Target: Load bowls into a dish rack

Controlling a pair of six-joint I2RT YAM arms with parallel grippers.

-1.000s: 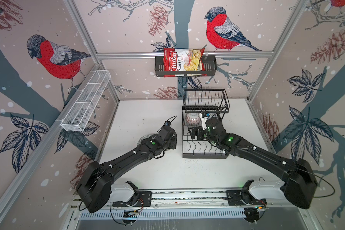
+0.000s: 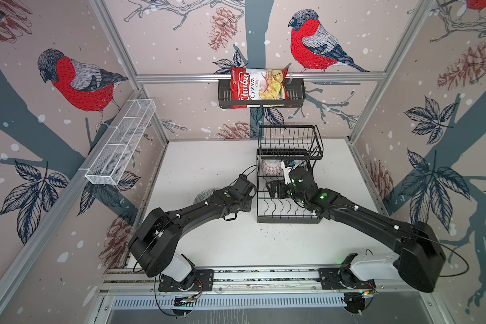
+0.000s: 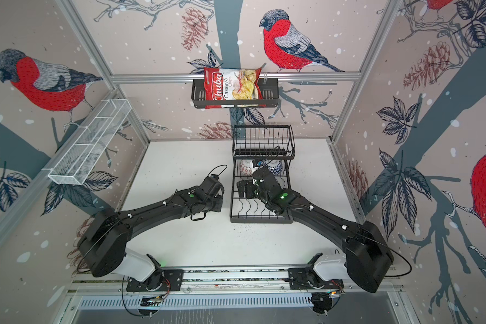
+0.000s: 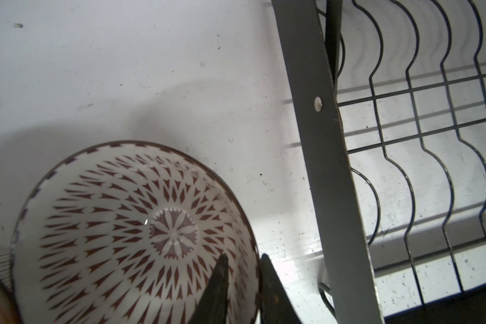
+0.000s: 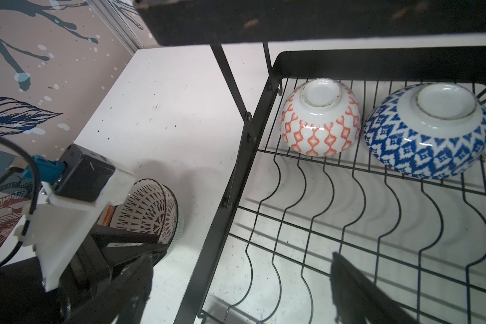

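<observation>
In the left wrist view, a white bowl (image 4: 118, 216) with a brown pattern opens toward the camera beside the rack. My left gripper has its fingers apart at the bowl's right rim, one over the inside and one by the outer edge. The right wrist view shows this bowl (image 5: 145, 208) at the left arm. The black dish rack (image 5: 210, 253) holds two upside-down bowls at the back, one orange-patterned (image 5: 321, 118) and one blue-patterned (image 5: 429, 129). Above the rack's front part my right gripper stands open and empty.
A greenish bowl or dish (image 2: 202, 195) shows on the table, partly behind the left arm. The rack's upper basket (image 2: 290, 141) overhangs its back. The front of the rack's lower tier is bare. Free table (image 2: 243, 243) lies in front.
My left arm has swung and shifted to the right, its gripper coming slightly nearer the rack. The right arm has barely moved.
</observation>
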